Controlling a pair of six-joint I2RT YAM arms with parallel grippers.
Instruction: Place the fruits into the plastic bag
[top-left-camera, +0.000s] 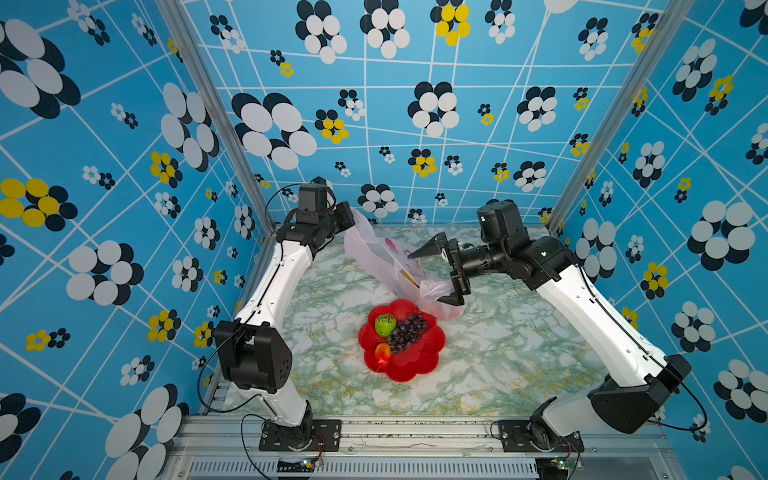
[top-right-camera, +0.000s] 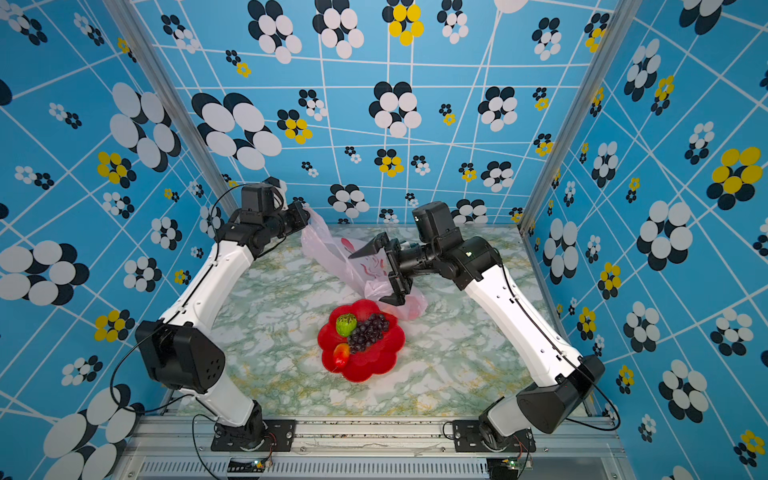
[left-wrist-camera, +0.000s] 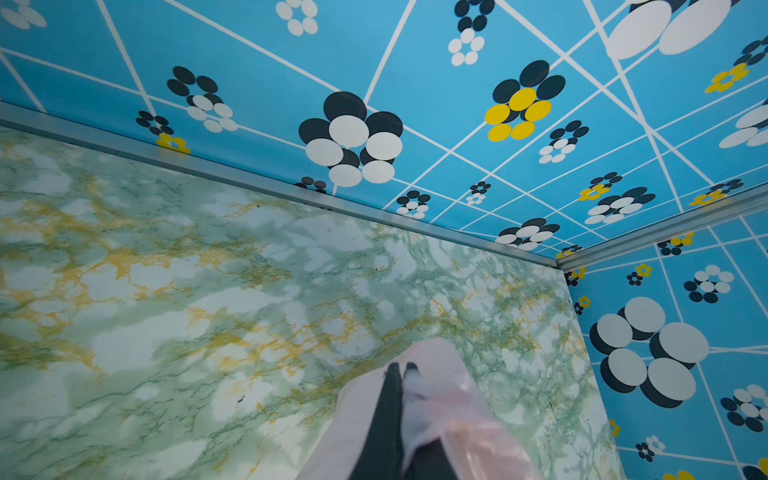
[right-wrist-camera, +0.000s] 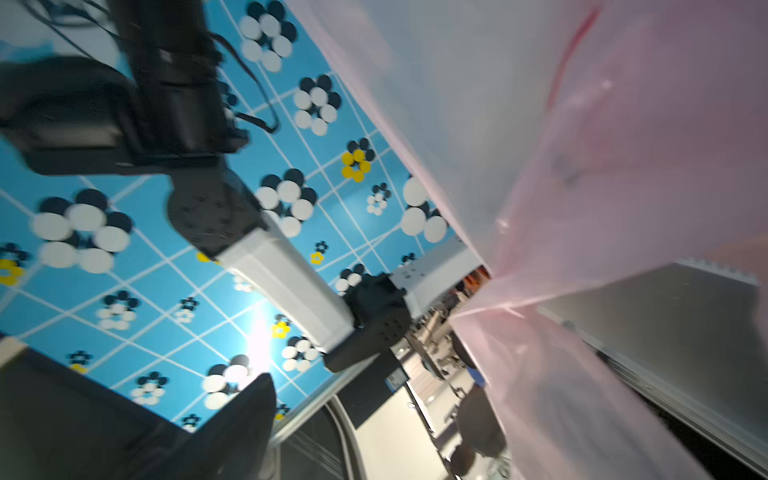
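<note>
A pink translucent plastic bag (top-left-camera: 372, 253) stretches slantwise over the table behind the plate. My left gripper (top-left-camera: 347, 217) is shut on its upper edge; pink film (left-wrist-camera: 448, 392) shows pinched at the fingertips in the left wrist view. My right gripper (top-left-camera: 433, 279) stands open at the bag's other end, against or just over the film; contact cannot be told. Something yellow (top-left-camera: 409, 278) shows at the bag. The red flower-shaped plate (top-left-camera: 412, 369) holds a green fruit (top-left-camera: 385, 325), dark grapes (top-left-camera: 406, 333) and a red-orange fruit (top-left-camera: 382, 355).
The plate sits close in front of the bag's lower end. Bare marbled table (top-left-camera: 504, 352) lies right of the plate and in front of it. The patterned back wall (top-left-camera: 480, 176) rises behind the left gripper.
</note>
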